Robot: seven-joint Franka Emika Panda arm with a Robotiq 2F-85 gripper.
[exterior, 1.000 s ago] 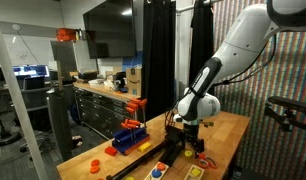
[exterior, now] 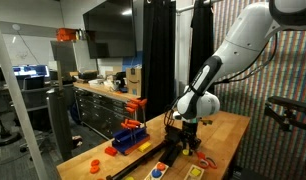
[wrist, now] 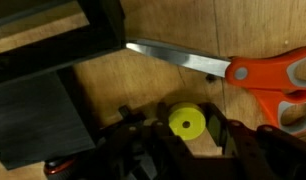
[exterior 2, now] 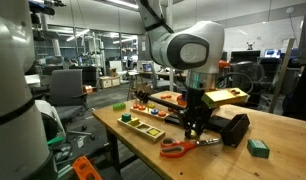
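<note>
A small round yellow object (wrist: 187,122) sits between the fingertips of my gripper, which is shut on it, close above the wooden table. In exterior view 2 the gripper (exterior 2: 194,130) points straight down beside a pair of scissors (exterior 2: 178,147) with orange-red handles. From the wrist, the scissors (wrist: 255,75) lie just past the fingers, blades toward the black frame and handles at the right. Whether the yellow object touches the table cannot be told.
A black box (exterior 2: 234,129) and a green block (exterior 2: 257,148) stand on one side of the gripper. A wooden tray (exterior 2: 145,129) with small pieces lies on the other. Blue racks (exterior: 130,137) with red pieces stand further along. Bare table shows in front of the green block.
</note>
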